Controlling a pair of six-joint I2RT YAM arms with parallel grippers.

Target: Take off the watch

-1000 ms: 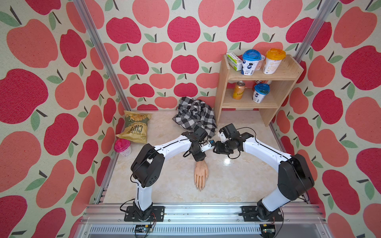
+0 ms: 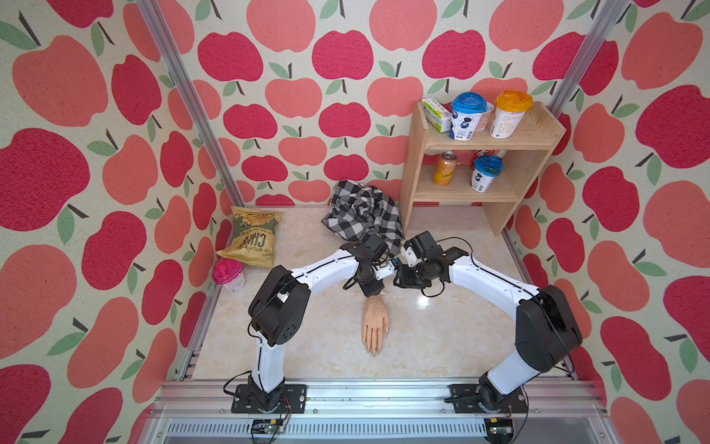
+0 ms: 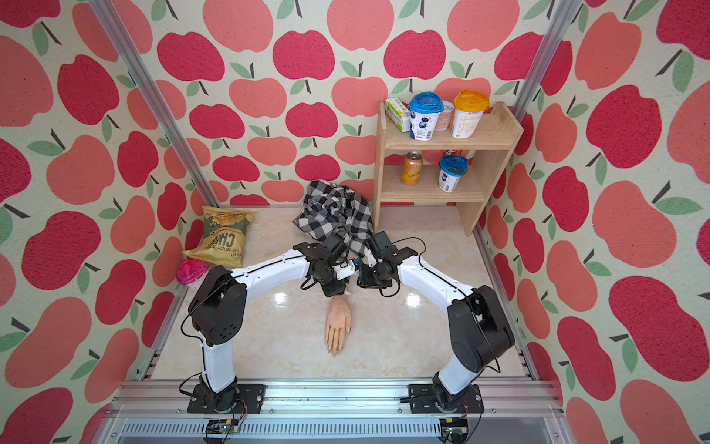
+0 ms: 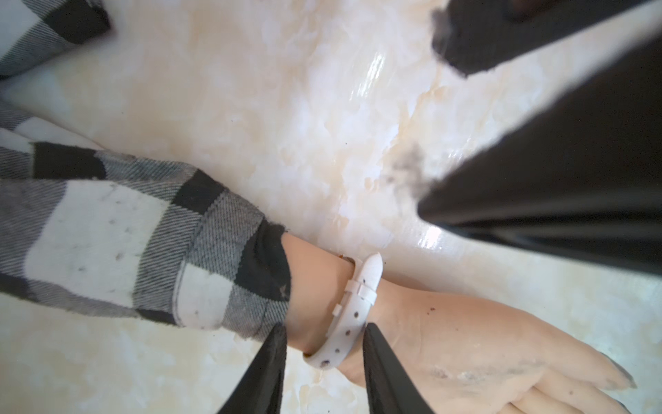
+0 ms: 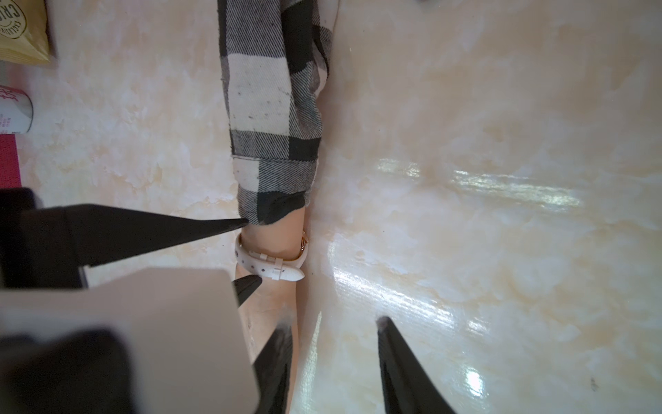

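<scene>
A white watch strap [image 4: 350, 318] circles the wrist of a mannequin hand [image 4: 448, 331], just below a plaid sleeve [image 4: 151, 241]. Its free tip lies through a loop; the watch face is out of sight. My left gripper is part open, one finger on either side of the strap's near part. In the right wrist view, those fingers [image 5: 231, 223] come in from the left of the strap [image 5: 265, 265]. My right gripper stands part open beside the hand's right edge, nothing between its fingers, with the strap tip farther up that view.
A heap of plaid cloth [image 2: 355, 207] lies behind the arms. At the left stand a chip bag [image 2: 253, 236] and a pink-lidded cup [image 2: 229, 273]. A wooden shelf [image 2: 484, 196] with cups and cans is at the back right. Table front is mostly free.
My right gripper has shifted slightly left, closer to the wrist. The left arm has moved a little to the right, and the hand appears shifted very slightly right.
</scene>
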